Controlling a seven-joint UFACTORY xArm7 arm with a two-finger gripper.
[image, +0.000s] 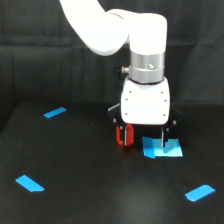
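My gripper (143, 138) points down in the right half of the camera view, close above the dark table. Its two dark fingers stand well apart, one at each side of the white hand, and nothing shows held between them. A small red object (126, 138) appears at the left finger, which partly covers it. Whether the finger touches it or only passes in front, I cannot tell. Behind the right finger, a light blue patch (172, 149) lies on the table.
Blue strips lie on the black table (95, 185): one at the far left (55, 112), one at the near left (29, 184) and one at the near right (200, 192). The front and left of the table are otherwise clear.
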